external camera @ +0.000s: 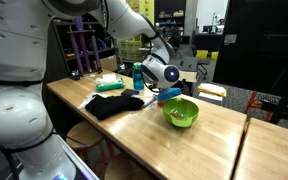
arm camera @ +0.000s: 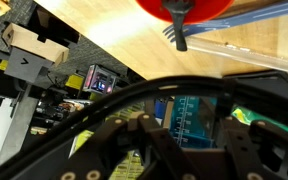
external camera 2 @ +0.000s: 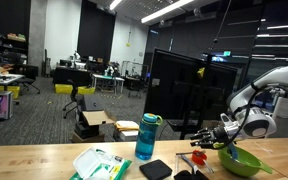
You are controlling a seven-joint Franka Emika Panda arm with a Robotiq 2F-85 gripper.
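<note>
My gripper (external camera 2: 200,137) hangs just above the table at the left side of a green bowl (external camera 2: 254,160). Its fingers are too small and dark in the exterior views to show how far apart they stand. A small red object (external camera 2: 199,157) is on the table below it; in the wrist view a round red thing (arm camera: 216,10) lies at the top edge, partly behind a dark bar. Something blue (external camera: 170,94) shows at the bowl's far rim. Nothing is between the fingers.
A teal bottle (external camera 2: 147,137) stands left of the bowl, near a green packet (external camera 2: 102,163) and a white container (external camera 2: 86,163). Black cloth (external camera: 116,104) lies on the table's left part. The table right of the bowl (external camera: 216,135) is clear.
</note>
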